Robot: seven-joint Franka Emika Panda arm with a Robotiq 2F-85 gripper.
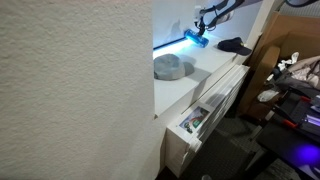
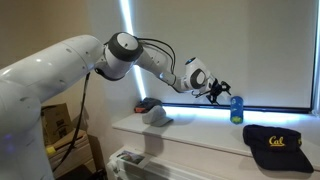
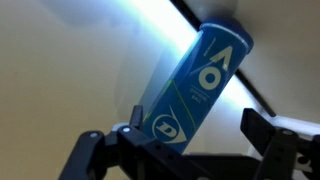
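Observation:
A blue Dunlop can (image 3: 205, 75) fills the middle of the wrist view, running slantwise up from between my fingers. Those fingers stand well apart, so the gripper is open. In exterior view 2, my gripper (image 2: 219, 93) is up beside the top left of the can (image 2: 236, 109), which looks about upright on the white ledge. Exterior view 1 shows the can (image 1: 197, 39) tilted over under my gripper (image 1: 200, 27); its exact pose and whether a finger touches it I cannot tell.
A navy Cal cap (image 2: 278, 147) lies right of the can on the ledge (image 2: 190, 140). To the left sits a grey hat (image 1: 169, 67). The wall with its bright light strip stands close behind. Below the ledge is a white radiator with a small picture on top.

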